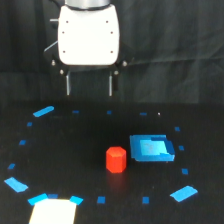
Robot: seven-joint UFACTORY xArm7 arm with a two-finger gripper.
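My gripper [90, 88] hangs high above the dark table at the upper left of the view. Its two thin fingers are spread wide and nothing is between them. A small red block [116, 159] with an angular outline rests on the table, well below the gripper and a little to its right. Beyond it to the right lies a shallow blue tray [134, 149] with a lighter blue patch [154, 147] inside; what that patch is cannot be made out. The red block and the tray are apart.
A pale cream object [53, 212] is cut off by the bottom edge at left. Light-blue strips [184, 193] and several small blue squares [101, 200] mark the black tabletop. Open surface surrounds the red block, and a dark curtain [165, 60] closes the back.
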